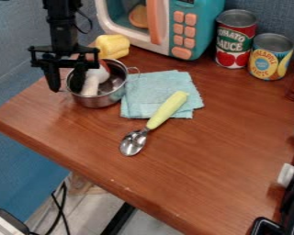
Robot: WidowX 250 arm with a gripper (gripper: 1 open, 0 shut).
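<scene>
My black gripper (66,72) hangs at the left rim of a small steel pot (109,95), its lower part in front of the pot's upper left. A white object (92,83) with some reddish-brown beside it is inside the pot; whether the fingers hold anything is hard to tell. A spoon with a pale yellow handle (169,110) lies on the table, its bowl toward the front, partly over a folded light blue cloth (144,90).
A toy microwave (175,23), a yellow object (111,46), a tomato sauce can (233,41) and a second can (270,58) stand at the back. A black appliance (285,202) is at the right edge. The table's front is clear (186,184).
</scene>
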